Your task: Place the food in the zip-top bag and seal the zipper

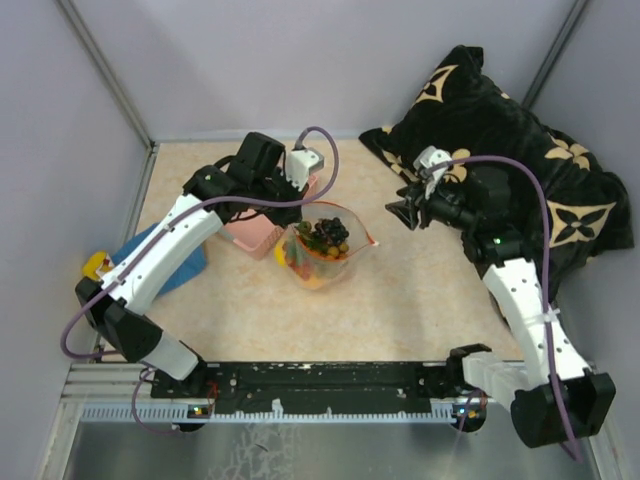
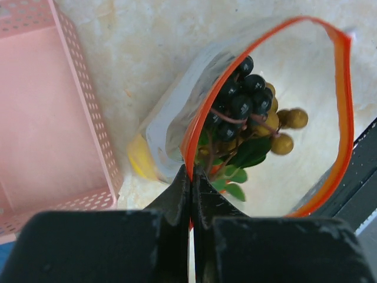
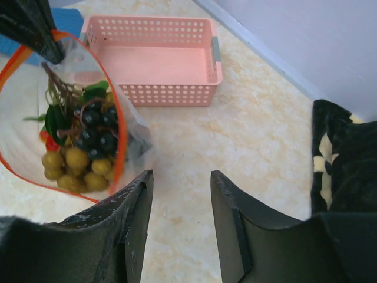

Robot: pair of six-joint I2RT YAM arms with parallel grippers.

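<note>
A clear zip top bag with an orange-red rim stands with its mouth open on the table. Inside lie dark grapes, olive-brown round fruits, green leaves and some red pieces. My left gripper is shut on the bag's rim at one side of the mouth. Well to the right of the bag, over bare table, my right gripper stands part open. Only the tabletop shows between its fingers. The mouth's far rim hangs free of it.
A pink basket, seemingly empty, sits behind and left of the bag. Blue cloth and a yellow object lie farther left. A dark patterned cushion fills the back right. Table in front of the bag is clear.
</note>
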